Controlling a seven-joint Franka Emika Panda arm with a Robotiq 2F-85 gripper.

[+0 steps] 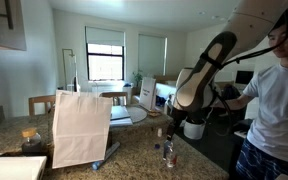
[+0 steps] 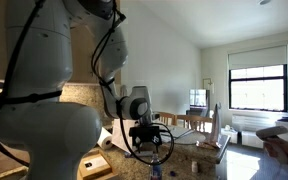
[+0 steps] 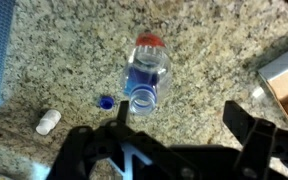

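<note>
A clear bottle with a blue band and a red end stands out on the speckled counter in the wrist view; its round mouth faces the camera. My gripper is open, its dark fingers spread to either side with nothing between them. In exterior view 1 the gripper hangs above the bottle, apart from it. Exterior view 2 shows the bottle at the lower middle, below the arm.
Near the bottle lie a small blue cap and a small white piece. An open box sits at the wrist view's right edge. A tall paper bag occupies the counter's left. Someone stands at the right.
</note>
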